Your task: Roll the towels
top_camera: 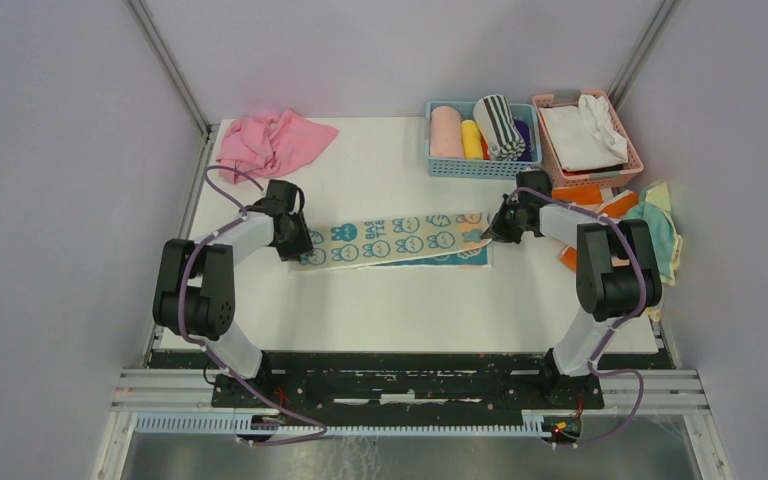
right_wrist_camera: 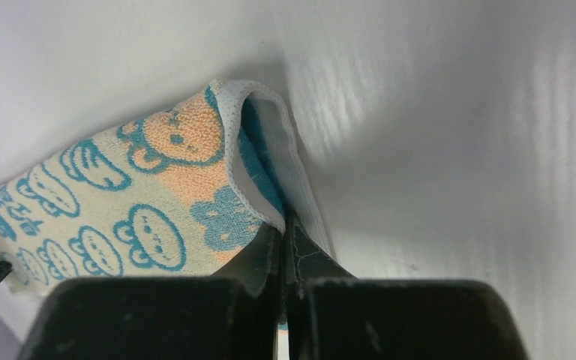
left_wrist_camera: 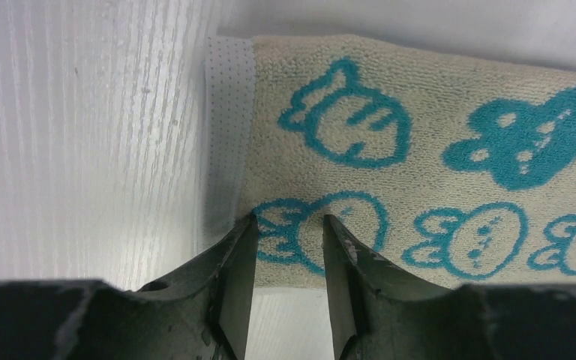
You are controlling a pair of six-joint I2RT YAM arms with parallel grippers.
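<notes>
A cream towel with teal rabbit prints [top_camera: 390,240] lies in a long folded strip across the table, a teal layer showing under its right part. My left gripper is over the towel's left end, its fingers part open on or just above the cloth, with nothing seen held. My right gripper is shut on the folded edge at the towel's right end, where the white border and teal inside show.
A blue basket [top_camera: 480,168] of rolled towels and a pink basket [top_camera: 634,160] of white cloth stand at the back right. A pink towel [top_camera: 270,150] lies back left, orange and teal cloths at right. The front table is clear.
</notes>
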